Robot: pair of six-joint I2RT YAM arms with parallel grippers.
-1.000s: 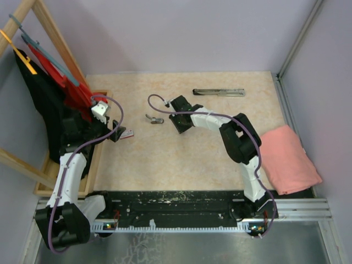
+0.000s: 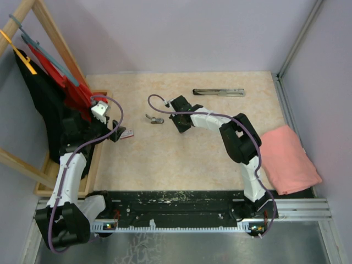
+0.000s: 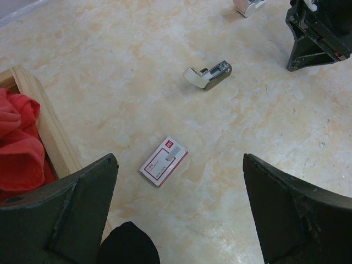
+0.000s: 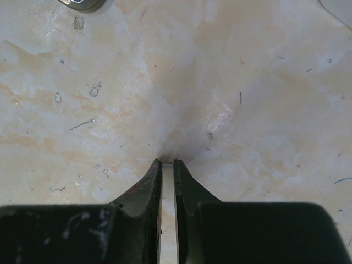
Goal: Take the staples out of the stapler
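Note:
The small stapler sits on the table, its arm swung wide; in the left wrist view the stapler shows from the side, and only an edge enters the right wrist view. My right gripper points down at bare table to the right of the stapler. A narrow gap separates its fingertips, and a thin silvery sliver, perhaps staples, spans that gap; whether it is gripped cannot be told. Near the wooden frame, my left gripper is wide open and empty. Beyond its fingers lies a flat red-and-white box.
A long metal object lies at the back of the table. To the right rests a pink cloth. The wooden frame with hanging clothes stands at the left. The table's front middle is clear.
The right gripper's fingers have shifted very slightly in the top view. The left arm, stapler and box look unmoved.

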